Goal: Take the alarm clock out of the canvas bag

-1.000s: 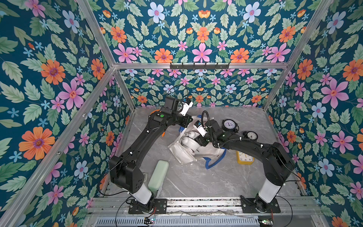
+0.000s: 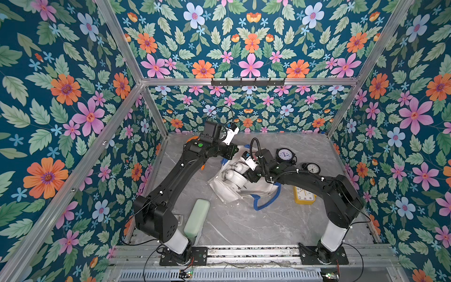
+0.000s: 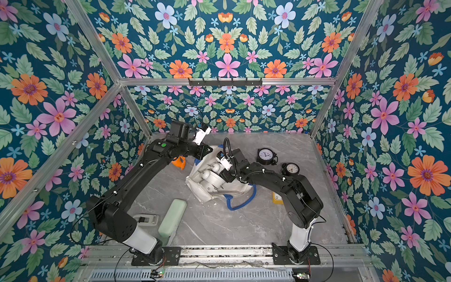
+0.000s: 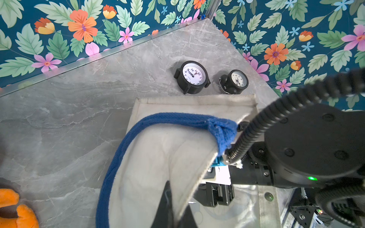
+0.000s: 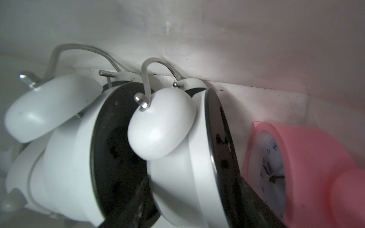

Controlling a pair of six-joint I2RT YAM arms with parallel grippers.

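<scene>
The canvas bag (image 2: 225, 190) lies on its side mid-table, blue straps out. My left gripper is at its upper edge, shut, with the pale fabric edge at its fingers; whether it grips it is unclear. My right gripper is inside the bag, fingers apart either side of a white twin-bell alarm clock (image 5: 161, 121); whether they touch it is unclear. A second white clock (image 5: 64, 159) sits to its left and a pink clock (image 5: 304, 167) to its right in the right wrist view.
Two black clocks (image 3: 265, 156) stand at back right, a yellow clock (image 2: 303, 197) lies right of the bag, an orange object (image 3: 179, 162) lies left of it, and a green case (image 2: 197, 216) is at front left.
Both arms have shifted only slightly. The bag and other objects look nearly unchanged.
</scene>
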